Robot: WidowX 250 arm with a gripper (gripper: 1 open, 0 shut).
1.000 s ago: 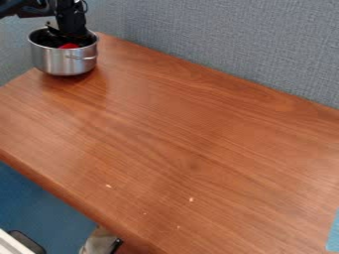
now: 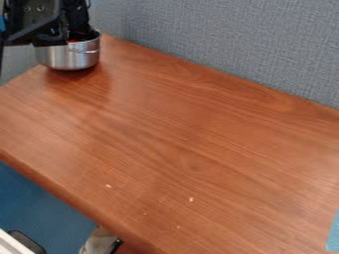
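A shiny steel pot (image 2: 71, 57) stands at the far left corner of the wooden table (image 2: 185, 139). The black gripper (image 2: 48, 32) is over it at the top left edge of the view, covering most of the pot's opening; its fingertips and whether it is open or shut cannot be made out. The pot's contents are almost wholly hidden.
The rest of the table top is bare. A grey fabric partition (image 2: 239, 50) runs behind the table. Blue floor shows past the near left edge, with some small objects at the bottom left.
Since a second ago the gripper has come forward and lower over the pot, covering the red thing that showed inside. The gripper hides more of the pot than it did about a second ago.
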